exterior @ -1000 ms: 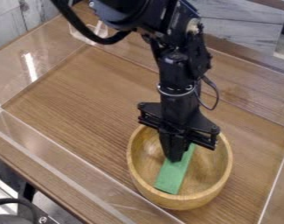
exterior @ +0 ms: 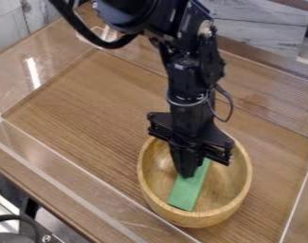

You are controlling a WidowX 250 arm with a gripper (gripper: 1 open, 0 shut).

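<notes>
My black gripper [exterior: 188,152] points down from the top into a round tan bowl [exterior: 159,195] at the lower middle. A green flat rectangular object [exterior: 187,190] lies in the bowl, its upper end partly hidden under the gripper. The fingertips are over that upper end; whether they touch it I cannot tell, and the gap between them is hard to make out.
The wooden table [exterior: 81,104] is clear to the left and right of the bowl. A pale wall or board runs along the back right. A black cable lies at the lower left edge.
</notes>
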